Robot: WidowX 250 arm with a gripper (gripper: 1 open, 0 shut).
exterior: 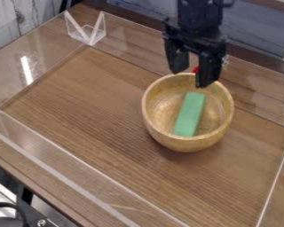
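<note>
My gripper (192, 64) hangs from the top of the view, its dark fingers open above the back part of a yellow bowl (156, 111). A green rectangular block (190, 113) lies inside the bowl, in front of the gripper, with nothing between the fingers. A small red object (197, 69) shows behind the bowl, partly hidden by the gripper.
A wooden tabletop (74, 133) has clear room to the left and front. A clear plastic corner piece is at the back left. A dark cable (4, 215) lies at the front left corner.
</note>
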